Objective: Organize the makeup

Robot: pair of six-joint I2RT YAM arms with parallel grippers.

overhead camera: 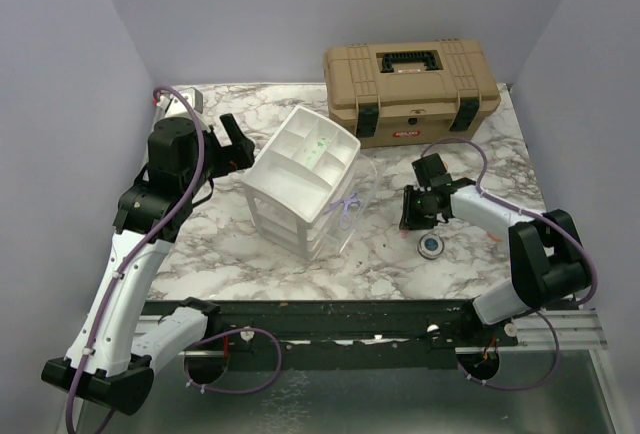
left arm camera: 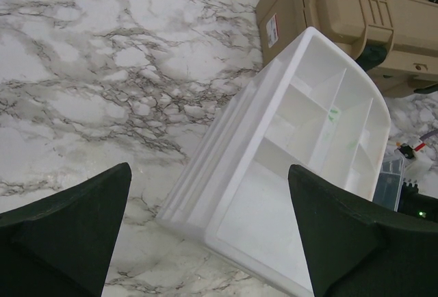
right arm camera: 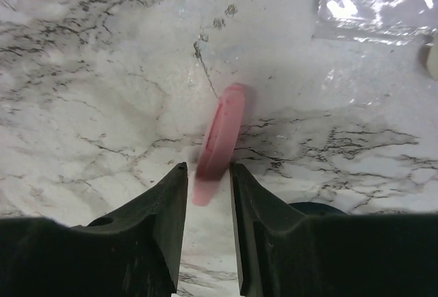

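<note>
A white organizer (overhead camera: 290, 182) with an empty compartmented top stands in the middle, a purple item (overhead camera: 348, 204) in its clear pulled-out drawer. My left gripper hangs open and empty at its left side. My right gripper is low at the right, open with a narrow gap, its fingertips over a pink slim item (right arm camera: 220, 133) lying on the marble, not visibly held. A small round compact (overhead camera: 431, 245) lies just below it in the top view. A clear packet (right arm camera: 373, 3) shows in the right wrist view.
A tan toolbox (overhead camera: 410, 104) stands along the back behind the organizer and right gripper. The marble table (overhead camera: 200, 254) is bare at the front left and between organizer and compact.
</note>
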